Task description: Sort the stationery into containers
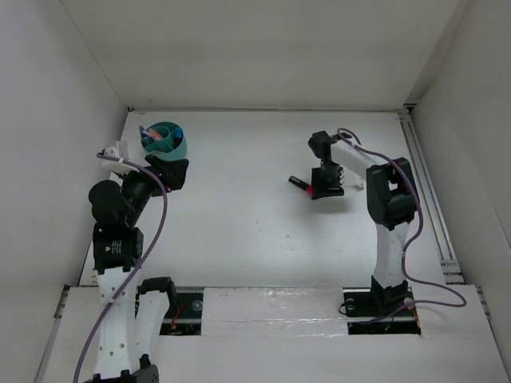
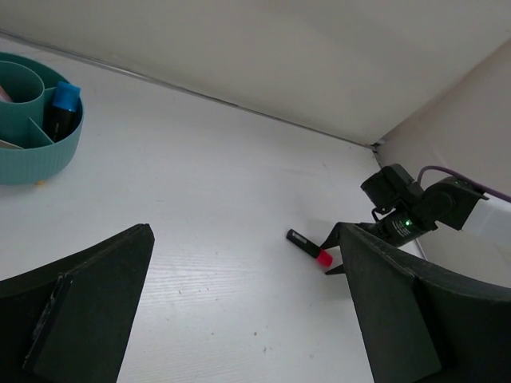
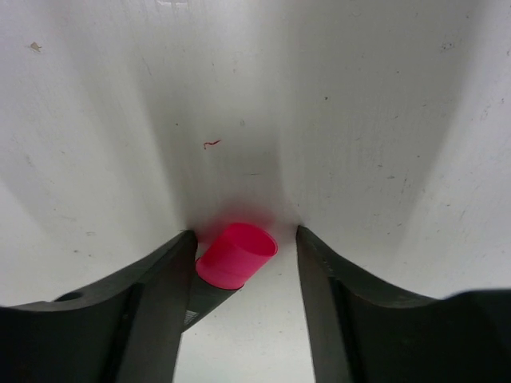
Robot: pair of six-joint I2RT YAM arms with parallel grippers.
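A black marker with a red cap (image 1: 300, 184) lies on the white table, right of the middle. My right gripper (image 1: 313, 193) is low over its capped end. In the right wrist view the red cap (image 3: 238, 254) sits between the parted fingers, close to the left finger (image 3: 180, 263), with a gap to the right one. The fingers there stand part open. Far to the left, my left gripper (image 1: 177, 172) is open and empty, just in front of the teal divided container (image 1: 180, 150). That container holds several items, among them a blue-capped marker (image 2: 63, 105).
White walls close in the table at the back and both sides. The table's middle is bare between the two arms.
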